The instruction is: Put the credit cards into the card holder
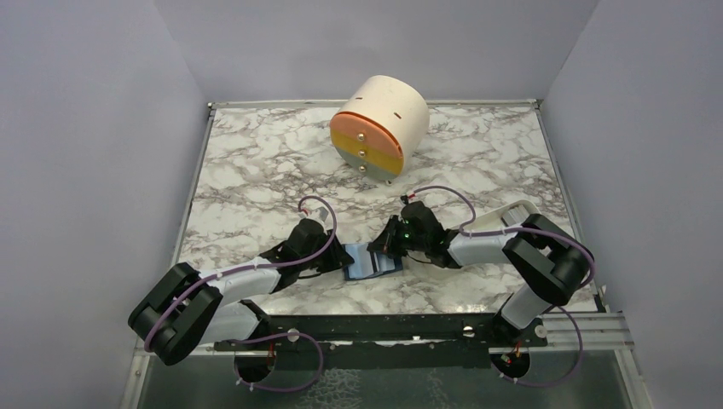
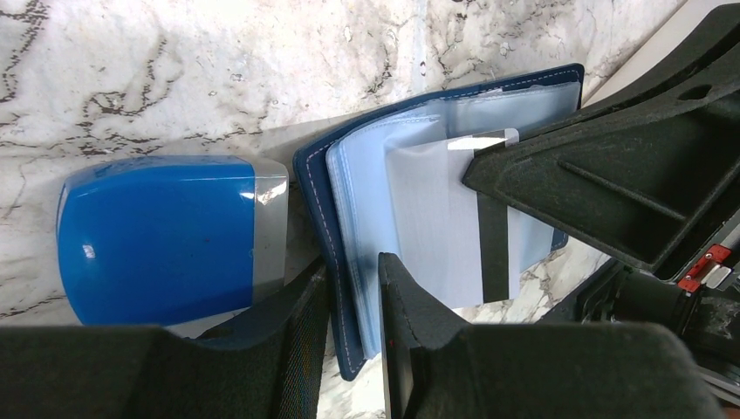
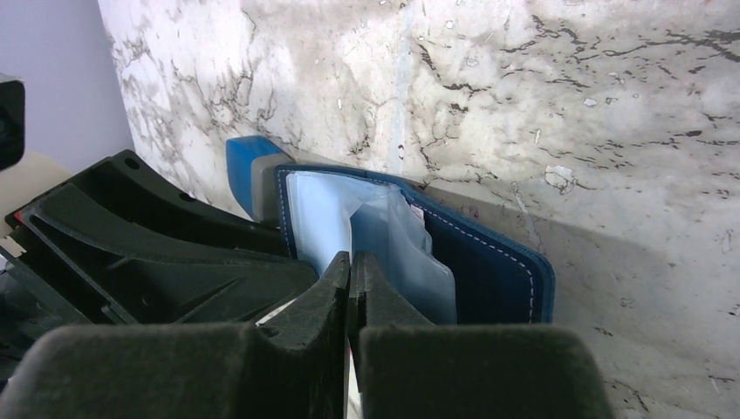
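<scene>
The card holder [image 2: 358, 227], dark blue with pale blue sleeves, lies on the marble at the front centre between both grippers. A white card with a black stripe [image 2: 434, 227] lies over its sleeves. My left gripper is open at the holder's left edge, its fingers low beside that edge. My right gripper is shut at the holder's sleeves, its tips by the edge of a pale sleeve; I cannot tell whether any thin material is between them.
A blue object [image 2: 157, 236] lies left of the holder. A white tray [image 1: 520, 204] is at the right, partly under the right arm. A drum-shaped drawer box [image 1: 384, 119] stands at the back. The back left is clear.
</scene>
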